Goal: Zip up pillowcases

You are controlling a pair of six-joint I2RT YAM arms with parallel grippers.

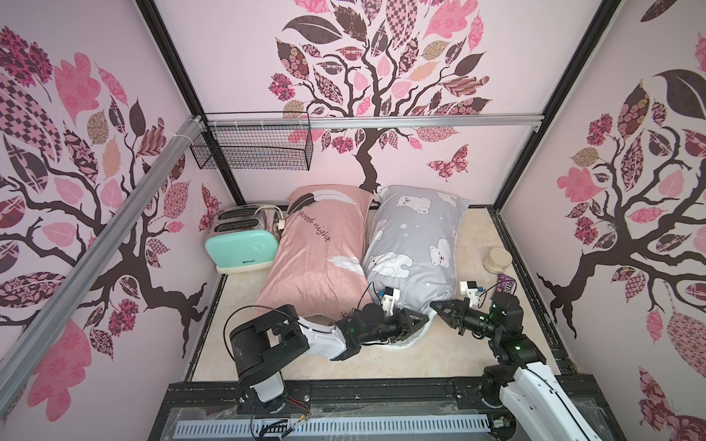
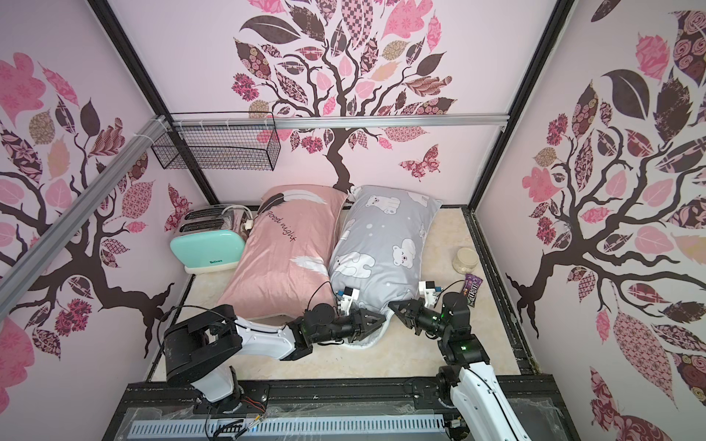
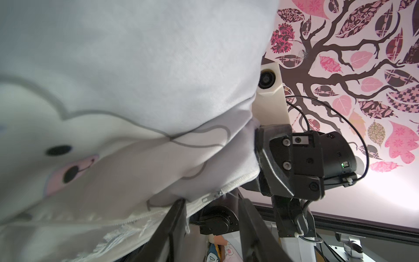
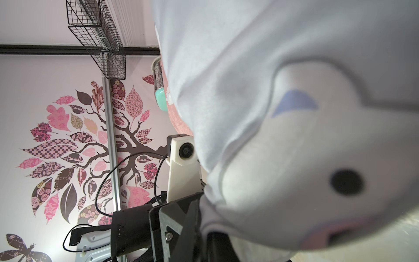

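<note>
The grey bear-print pillowcase (image 1: 417, 242) lies lengthwise on the table, its near end gathered at the grippers. Its white zip edge (image 3: 248, 176) runs across the left wrist view, with a small metallic zip pull (image 3: 219, 193) on it. My left gripper is open just below that edge; its fingers stand apart on either side of the pull, with no grip on it visible. My right gripper is shut on a gathered corner of the grey cloth. The pink "good night" pillowcase (image 1: 323, 250) lies to the left.
A mint toaster (image 1: 242, 250) stands at the left and a round beige container (image 1: 498, 260) at the right, with a purple packet (image 2: 473, 287) in front of it. Above hangs a wire basket (image 1: 257, 147). The table's front strip (image 1: 353, 369) is bare.
</note>
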